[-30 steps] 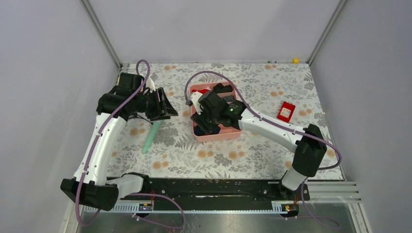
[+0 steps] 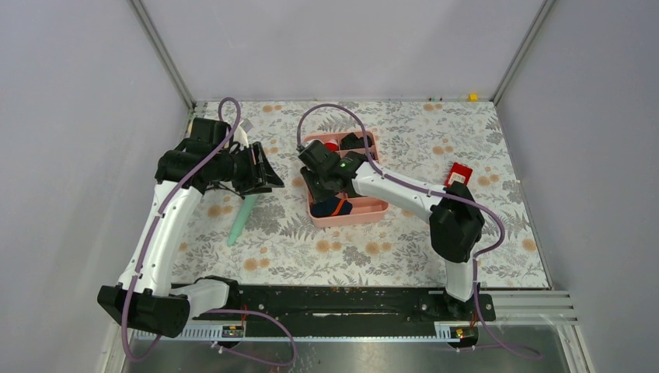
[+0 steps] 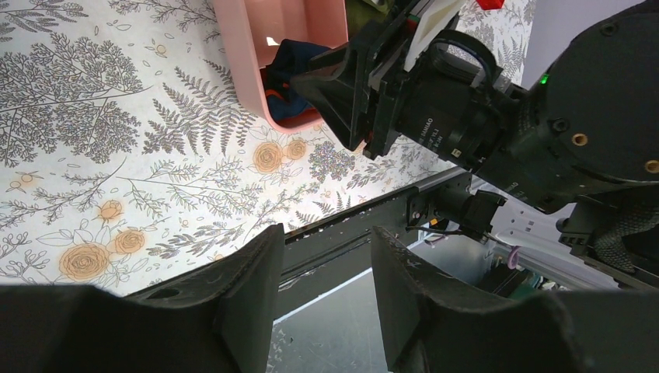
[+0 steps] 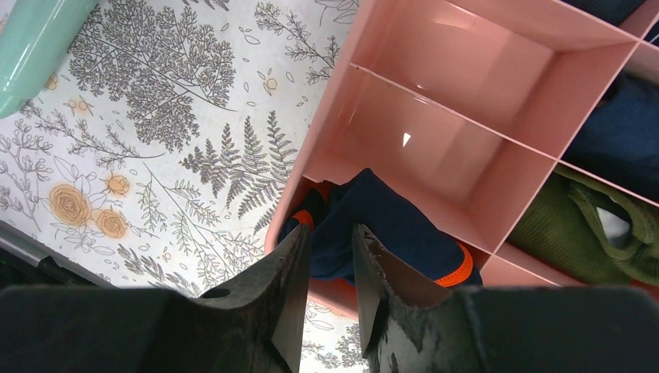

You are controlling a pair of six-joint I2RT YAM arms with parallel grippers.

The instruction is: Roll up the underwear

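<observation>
Navy underwear with orange trim [image 2: 332, 207] lies bunched in the near-left compartment of the pink divided box [image 2: 351, 221]. In the right wrist view the cloth [image 4: 392, 221] is folded up, its orange band toward the right side and more orange at the left wall. My right gripper stands over it, fingers part open, with navy cloth showing in the narrow gap. Whether the fingertips touch the cloth cannot be told. My left gripper is open and empty, left of the box, above the table.
Other compartments hold folded clothes, among them an olive-green piece [image 4: 587, 225]; two beside the underwear are empty. A mint-green long object [image 2: 243, 219] lies under the left arm. A red box [image 2: 458, 174] is at the right. The front table area is clear.
The right gripper has shifted left over the box, its arm swinging left too. More of the underwear and its orange band now shows from above. The left arm has barely moved.
</observation>
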